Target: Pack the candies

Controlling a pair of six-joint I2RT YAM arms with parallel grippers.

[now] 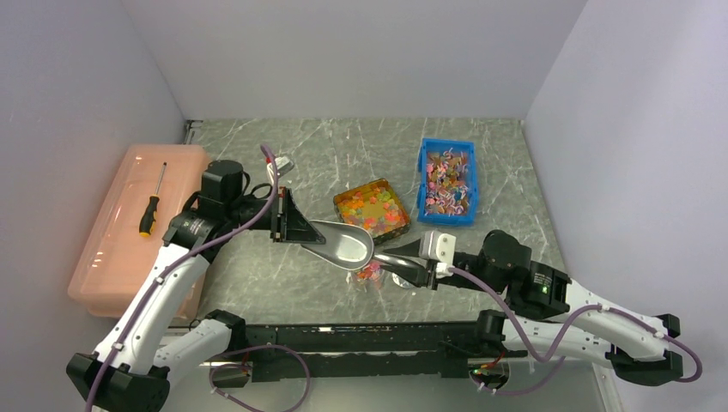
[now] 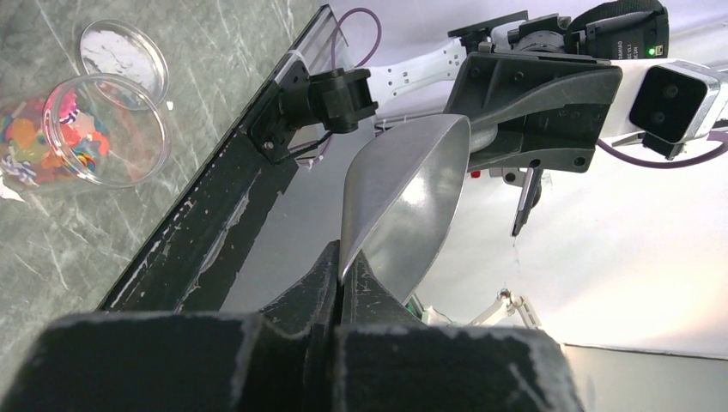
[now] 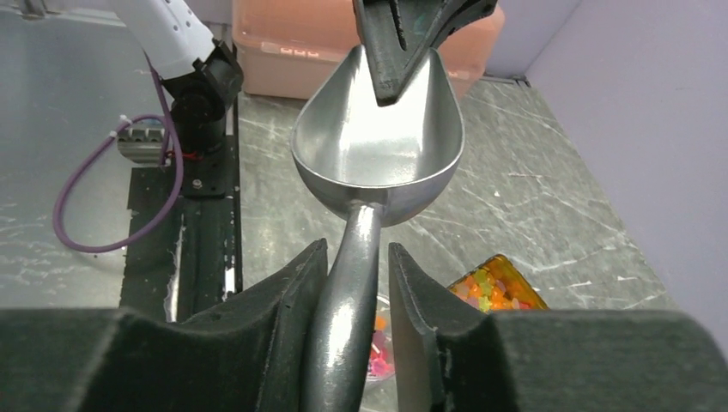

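Note:
A metal scoop (image 1: 343,246) hangs above the table, its bowl empty. My left gripper is shut on the thin front rim of the bowl. At the other end, my right gripper has its fingers on either side of the scoop handle (image 3: 343,318), with a gap showing on the right side. A clear jar (image 2: 116,142) stands upright with colourful candies inside; from above, the scoop and right gripper partly cover it. An amber box (image 1: 371,209) of gummy candies and a blue basket (image 1: 446,220) of mixed candies stand behind.
A round clear lid (image 2: 124,56) with whitish contents lies by the jar. A screwdriver (image 1: 151,210) rests on the pink case (image 1: 112,249) at the left. A small red and white item (image 1: 282,165) lies behind the left arm. The front left of the table is clear.

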